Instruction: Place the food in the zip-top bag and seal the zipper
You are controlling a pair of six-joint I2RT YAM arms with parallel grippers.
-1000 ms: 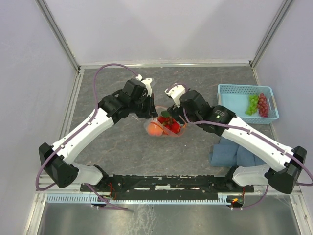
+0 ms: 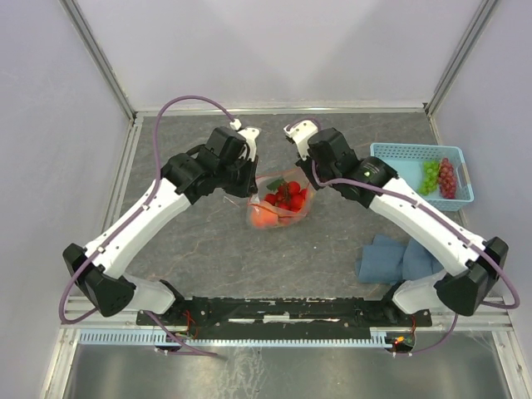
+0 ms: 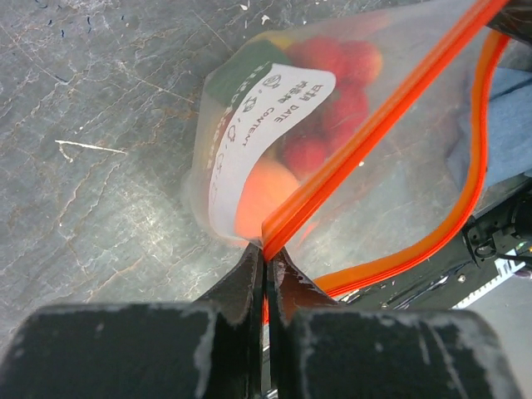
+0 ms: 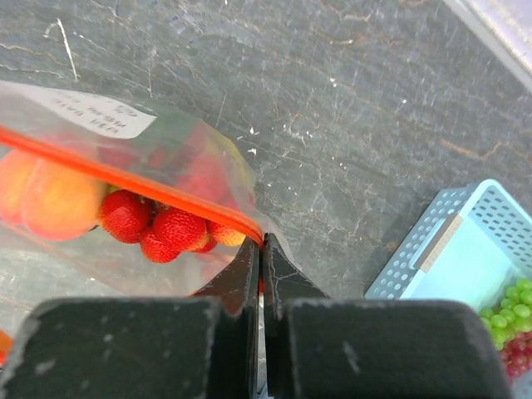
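The clear zip top bag [image 2: 283, 218] has an orange zipper edge and a white printed label. It holds a peach [image 2: 263, 217], red strawberries [image 2: 295, 202] and something green. At one end of the opening, my left gripper is shut on the bag's orange zipper edge. The right gripper is shut at the opposite end, with the thin zipper edge running in between its fingertips. Between the two grippers the near zipper strip [image 4: 141, 180] is drawn taut. In the left wrist view the other strip [image 3: 478, 150] bows away, so the mouth stands open.
A light blue basket [image 2: 391, 151] at the right holds green grapes [image 2: 429, 177] and red grapes [image 2: 446, 179]. A folded blue cloth [image 2: 382, 260] lies near the front right. The grey table left of the bag is clear.
My right gripper drew back from over the bag, went to its right end and shut on the edge there. The bag's mouth is now stretched between both grippers; the left arm moved slightly left.
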